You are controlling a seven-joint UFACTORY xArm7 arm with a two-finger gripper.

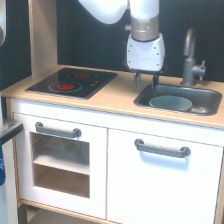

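Observation:
My gripper (146, 82) hangs pointing down over the toy kitchen's counter, at the left rim of the sink (212, 101). Its two dark fingers stand apart, and nothing shows between them. In the basin rests a round grey-green dish (171, 103), to the right of the gripper and apart from it. Whether the fingertips touch the counter or sink rim is too small to tell.
A dark faucet (190, 60) rises behind the sink. On the left is a black two-ring stovetop (72, 82), with bare wooden counter (115, 93) between it and the sink. Below are an oven front (62, 165) and a white cabinet door (160, 180) with dark handles.

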